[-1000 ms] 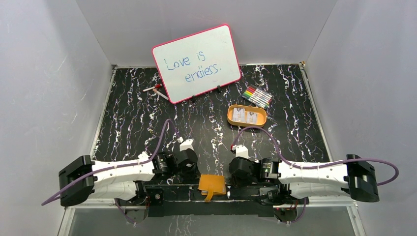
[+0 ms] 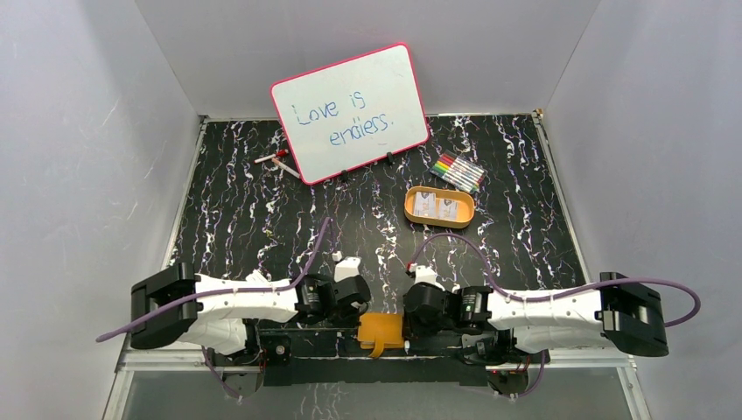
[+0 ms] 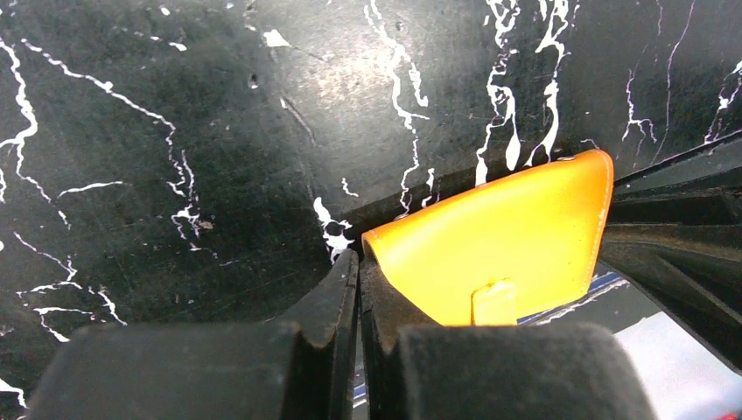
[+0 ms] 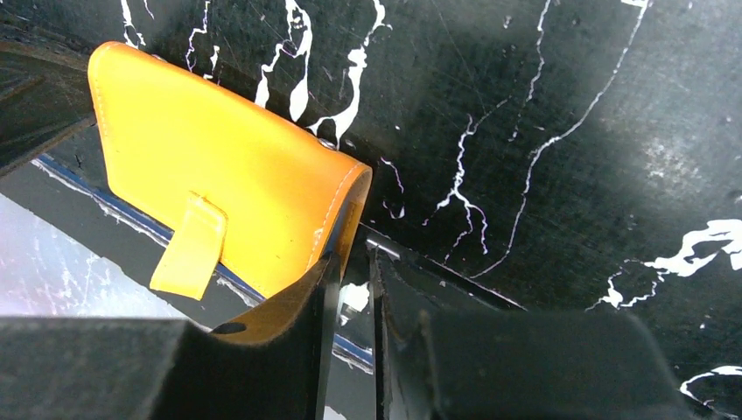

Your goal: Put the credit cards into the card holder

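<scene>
The orange card holder sits at the table's front edge between the two arms, its flap strap pointing to the front. At its left side my left gripper is shut, with the holder's thin edge at the fingertips. On the opposite side, my right gripper is closed around the holder's open edge, one finger inside the fold and a narrow gap showing between the fingers. Two pale cards, a left card and a right card, lie in the orange tray.
A whiteboard with blue writing stands at the back. To its right lies a pack of coloured markers; some loose pens lie at its left. The table between the arms and the whiteboard is clear except for the orange tray.
Over the last second my left gripper has come right, up to the holder. The right gripper went slightly left toward the holder. The holder has shifted a little to the right.
</scene>
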